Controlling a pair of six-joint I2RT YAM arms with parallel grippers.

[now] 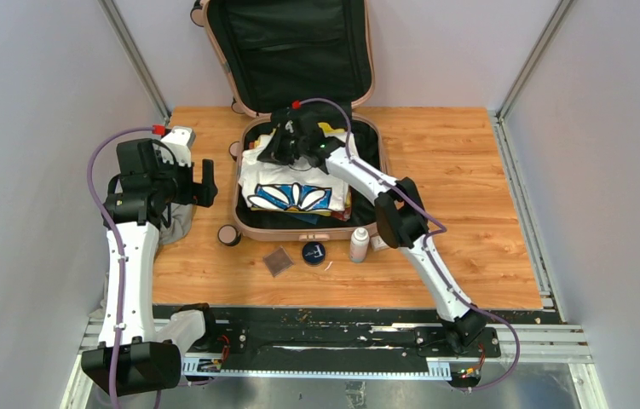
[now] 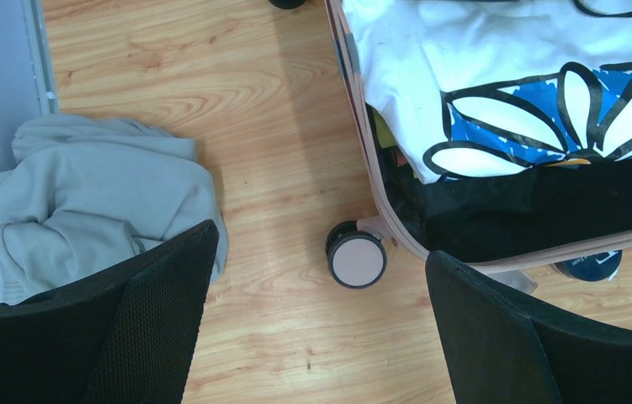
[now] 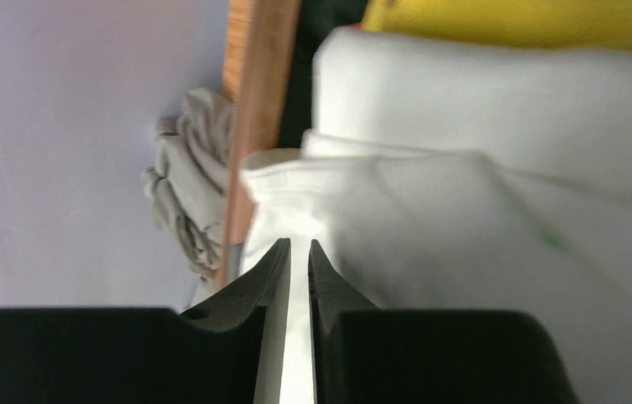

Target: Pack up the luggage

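The open pink suitcase (image 1: 261,231) holds stacked clothes, topped by a white garment (image 2: 396,50) with a blue-and-white flower print (image 1: 291,197). My right gripper (image 1: 273,152) is down on the garment's upper left; in the right wrist view its fingertips (image 3: 277,261) meet over white cloth, shut, and whether cloth is between them I cannot tell. Yellow fabric (image 3: 514,21) shows beyond. My left gripper (image 1: 208,183) stands open left of the suitcase, above bare wood and grey cloth (image 2: 110,194).
Along the suitcase's front sit a square compact (image 1: 279,261), a dark round tin (image 1: 314,252), a white bottle (image 1: 359,248) and a small box (image 1: 379,243). The table's right side is clear. The raised lid (image 1: 295,55) is at the back.
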